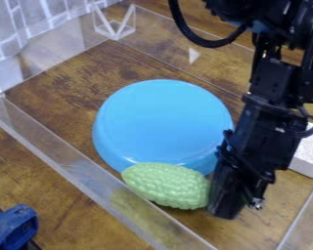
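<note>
The black gripper (pixel 227 195) reaches down at the right of the bin, low beside a green bumpy toy vegetable (pixel 164 184). Its tip is at or against the toy's right end; its fingers look shut, and I see nothing held between them. A light blue upturned bowl or plate (pixel 156 117) lies just behind the toy, partly hidden on the right by the gripper.
Clear plastic walls (pixel 58 143) bound the wooden floor (pixel 67 78), which has free room at the back left. A white block (pixel 309 151) is behind the arm at right, and a blue object (pixel 9 227) lies outside at bottom left.
</note>
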